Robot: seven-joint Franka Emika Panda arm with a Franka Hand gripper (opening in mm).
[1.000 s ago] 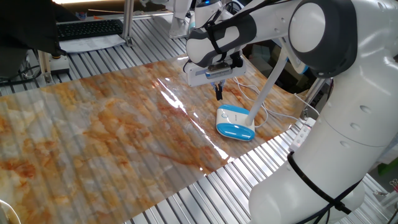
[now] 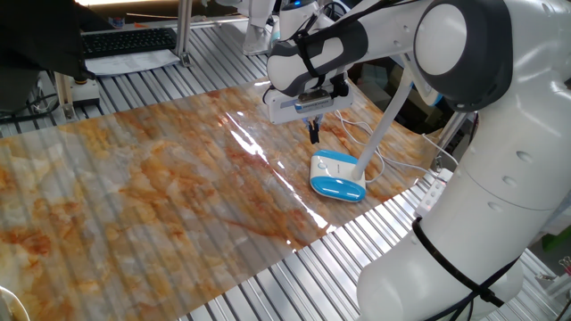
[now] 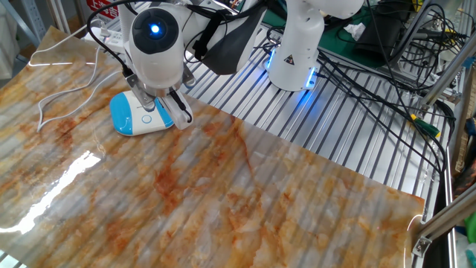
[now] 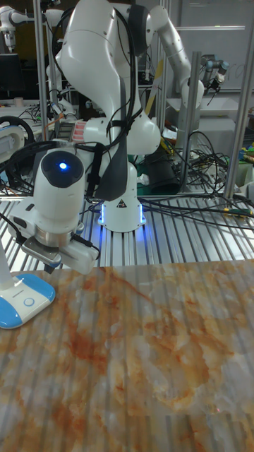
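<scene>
A lamp with a blue-and-white base [image 2: 339, 176] stands on the marbled sheet, its white stem [image 2: 384, 127] leaning up to the right. My gripper [image 2: 314, 137] hangs just beyond the base in exterior view 1, pointing down. Its dark fingers are together at the middle of the hand, and nothing shows between them. In exterior view 2 the hand partly covers the lamp base [image 3: 131, 115]. Exterior view 3 has the lamp base [image 4: 28, 301] at the left edge, below the hand; the fingertips are mostly hidden there.
The marbled sheet [image 2: 161, 196] is bare apart from the lamp and its white cable [image 3: 65, 97]. Ribbed metal table [image 2: 277, 290] shows around it. A keyboard [image 2: 131, 42] lies at the far left, and black cables [image 3: 372, 89] run beside the robot base [image 3: 292, 63].
</scene>
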